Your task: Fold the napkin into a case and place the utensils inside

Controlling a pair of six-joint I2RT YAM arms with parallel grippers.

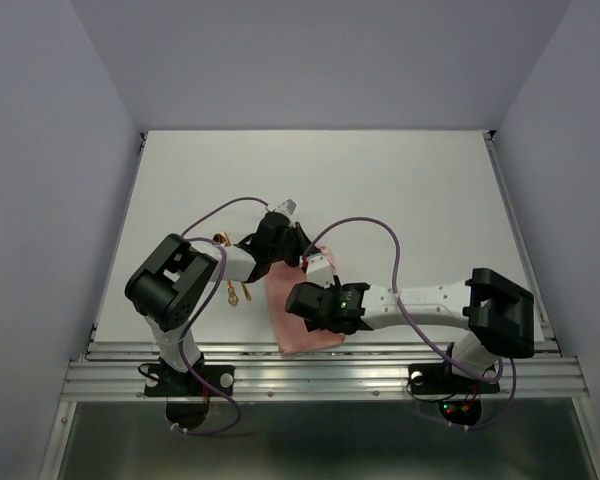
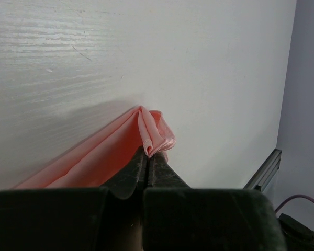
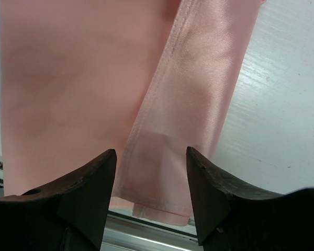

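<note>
The pink napkin (image 1: 282, 318) lies lengthwise near the table's front edge, partly hidden under both arms. A narrow flap (image 3: 180, 110) is folded along its right side, as the right wrist view shows. My left gripper is shut on a bunched corner at the napkin's far end (image 2: 152, 129). Over the near part of that flap, my right gripper stands open, its fingers spread to either side with nothing gripped. Gold utensils (image 1: 232, 294) lie left of the napkin, partly covered by the left arm.
The white table (image 1: 380, 180) is clear behind and to the right of the napkin. A metal rail (image 1: 320, 372) runs along the front edge, close to the napkin's near end. Purple cables loop above both arms.
</note>
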